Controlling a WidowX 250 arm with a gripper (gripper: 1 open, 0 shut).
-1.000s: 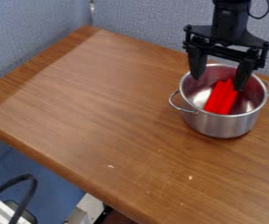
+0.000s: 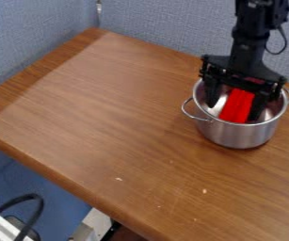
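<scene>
A steel pot (image 2: 233, 134) with a wire handle stands on the right of the wooden table. Inside it is a red object (image 2: 236, 105). My black gripper (image 2: 238, 94) reaches down from above into the pot, its open fingers at either side of the red object. The fingertips are partly hidden by the pot and the object.
The wooden table (image 2: 96, 122) is bare on the left and front. Blue-grey padded walls stand behind and at the left. A black cable and white item lie off the table at the lower left.
My gripper has moved down from above the pot into it, around the red object. The pot stands where it was.
</scene>
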